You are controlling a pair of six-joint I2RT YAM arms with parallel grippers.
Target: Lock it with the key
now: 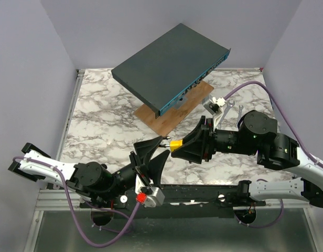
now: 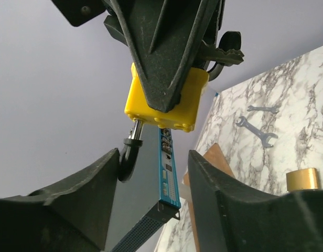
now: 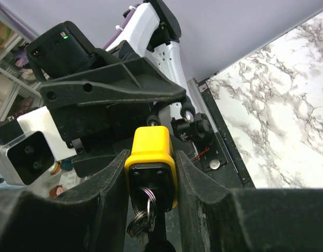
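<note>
A yellow padlock (image 3: 152, 140) is in my right gripper (image 1: 184, 149), whose fingers are shut on its body. Its dark-coated shackle (image 2: 131, 152) points toward my left gripper and sits between that gripper's part-open fingers, close to one fingertip; I cannot tell whether they touch. In the right wrist view, the padlock's dark base faces the camera, with a metal key ring (image 3: 149, 210) against it. A jagged key (image 2: 224, 55) shows behind the right fingers in the left wrist view. How far any key sits in the lock is hidden.
Behind stands a tilted dark rack unit (image 1: 172, 63) over a wooden board (image 1: 167, 123). A small brass block (image 2: 303, 179) lies on the marble-patterned table (image 1: 93, 115). Wrenches (image 2: 256, 130) lie to the right. The table's left side is clear.
</note>
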